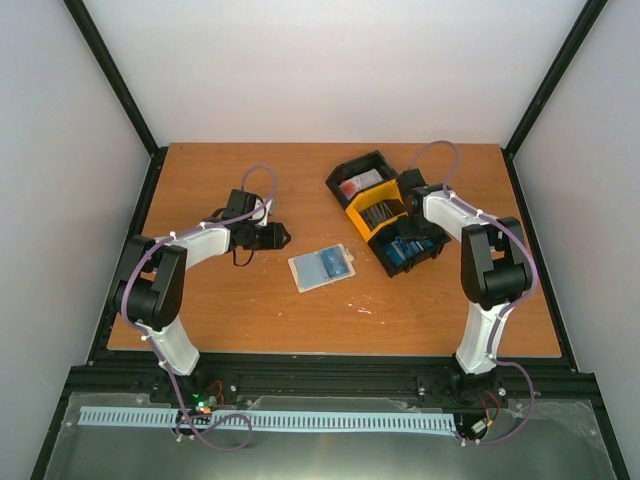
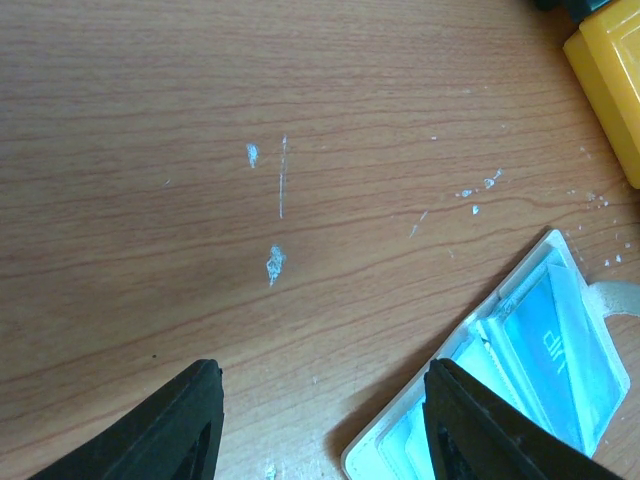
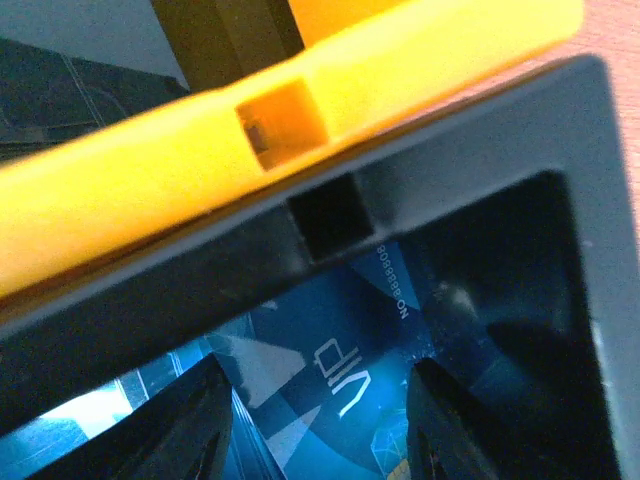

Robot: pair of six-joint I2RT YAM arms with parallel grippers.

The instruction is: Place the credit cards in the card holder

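Observation:
The clear card holder [image 1: 303,278] lies flat on the table between the arms, with a blue card [image 1: 335,262] visible in it. In the left wrist view, the holder [image 2: 372,462] is at lower right, partly covered by a finger. My left gripper is open over bare wood, nothing between its fingers, left of the holder. Several blue cards [image 3: 335,375] rest in the black front bin [image 3: 500,130]. My right gripper is above them, open; its fingers are apart with cards visible behind the gap, and contact cannot be judged.
A yellow bin [image 1: 356,212] with dark cards adjoins the front bin; a black bin [image 1: 337,180] with red and white cards stands behind. The bins' raised rims lie close to the right gripper. Table [image 1: 240,310] is clear around the holder and to the left.

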